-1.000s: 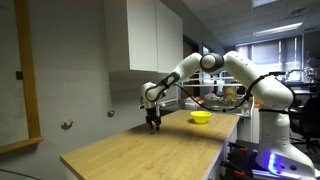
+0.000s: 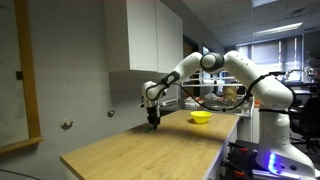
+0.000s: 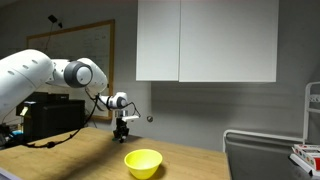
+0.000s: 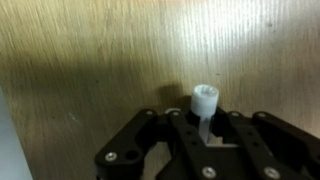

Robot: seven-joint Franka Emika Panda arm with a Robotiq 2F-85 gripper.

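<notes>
In the wrist view, a white marker-like stick (image 4: 205,100) stands up between the dark fingers of my gripper, which is shut on it. Its round end points toward the camera, and its lower part is hidden by the fingers. In exterior view 1 the gripper (image 2: 152,124) hangs low over the wooden table (image 2: 130,152), toward its back edge; whether it touches the surface cannot be told. Exterior view 2 has the gripper (image 3: 121,134) at the far part of the table, too small to show the stick.
A yellow bowl (image 2: 201,117) stands on the table between the gripper and the arm's base. White cabinets (image 2: 165,45) hang above the back edge. The table's front left area is bare. A loose cable (image 3: 52,144) runs along the arm.
Over the last second the gripper has shifted very slightly at about the same place, low over the table. The bowl has not moved.
</notes>
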